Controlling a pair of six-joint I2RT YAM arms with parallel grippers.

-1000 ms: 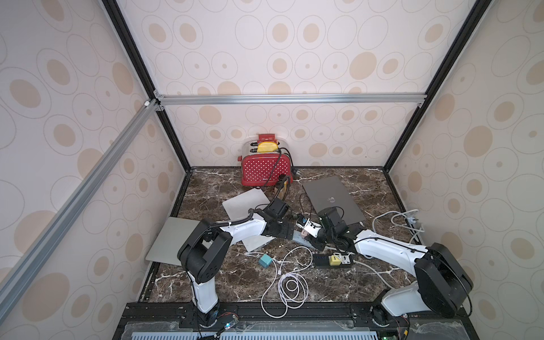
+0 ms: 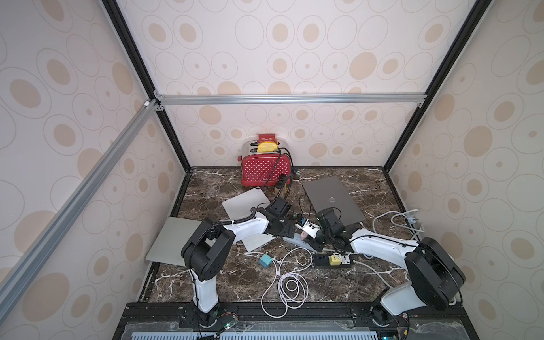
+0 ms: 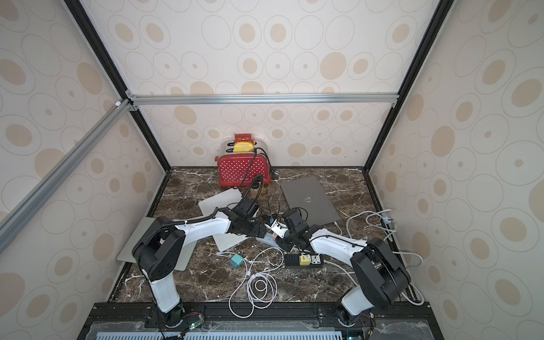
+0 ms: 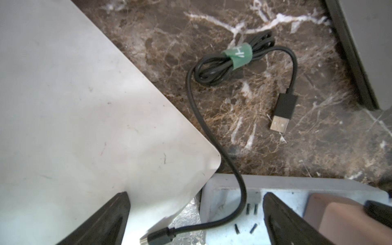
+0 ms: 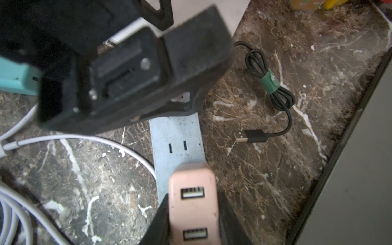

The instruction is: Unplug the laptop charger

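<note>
The pale pink charger block (image 5: 192, 192) has two USB ports facing up, both empty. My right gripper is shut on its sides, over the light blue power strip (image 5: 178, 132); whether its prongs sit in a socket is hidden. A black USB cable (image 4: 216, 140) runs from a coil with a green band, across the strip, to a small plug (image 4: 160, 236) at the silver laptop's edge (image 4: 163, 118). The cable's USB-A end (image 4: 284, 108) lies loose on the table. Open, my left gripper hovers over the strip and laptop corner, holding nothing.
A grey laptop (image 2: 333, 198) lies at back right, a red toaster (image 2: 265, 170) at the back. In front are a coiled white cable (image 2: 293, 288), a teal block (image 2: 265, 260) and a black power strip (image 2: 325, 261) with a yellow plug.
My right arm has shifted slightly left, with its gripper still at the pink charger; the light blue strip also sits a little further left. My left arm has moved slightly right.
</note>
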